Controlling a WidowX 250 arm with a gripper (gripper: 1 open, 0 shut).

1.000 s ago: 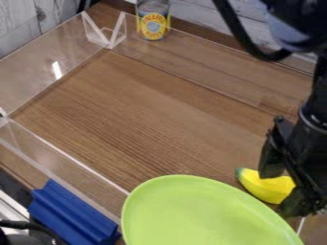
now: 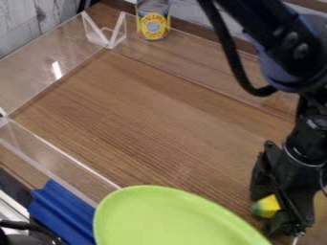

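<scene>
My black gripper (image 2: 284, 201) is low at the right edge, over a yellow object (image 2: 266, 205), banana-like in shape, which is now mostly hidden behind it. The fingers are open by what little shows, though the fingertips are hard to make out. A large green oval dish (image 2: 160, 220) fills the bottom centre, just left of the gripper.
A blue rack-like item (image 2: 57, 211) sits at the lower left. A yellow-labelled can (image 2: 153, 24) stands at the back. Clear plastic guards line the left edge. The middle of the wooden table (image 2: 141, 115) is clear.
The gripper has moved down over the yellow object, covering most of it. The green dish appears shifted slightly left.
</scene>
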